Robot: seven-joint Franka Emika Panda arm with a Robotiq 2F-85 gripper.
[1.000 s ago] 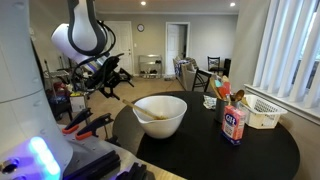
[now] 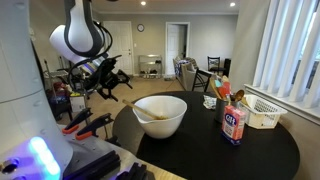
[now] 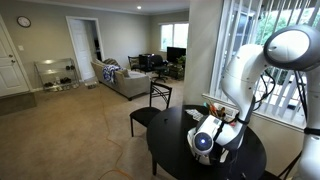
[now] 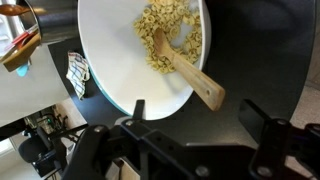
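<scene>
A white bowl (image 4: pixel 112 50) stands on the black round table, holding small yellowish ring-shaped pieces (image 4: pixel 165 25). A wooden spoon (image 4: pixel 190 75) leans in it, with its head among the pieces and its handle sticking out over the rim. In the wrist view my gripper is open, its fingers wide apart on either side of the handle's end and nothing gripped. From exterior view 1, the bowl (image 2: pixel 166 124) is near the table's left side and the spoon handle (image 2: pixel 142 109) points toward my arm.
To the bowl's right stand a red-and-white container (image 2: pixel 233 122) and a holder with utensils (image 2: pixel 223 108). A white basket (image 2: pixel 262 112) sits at the table's right edge. The table's front right (image 2: pixel 245 155) is bare.
</scene>
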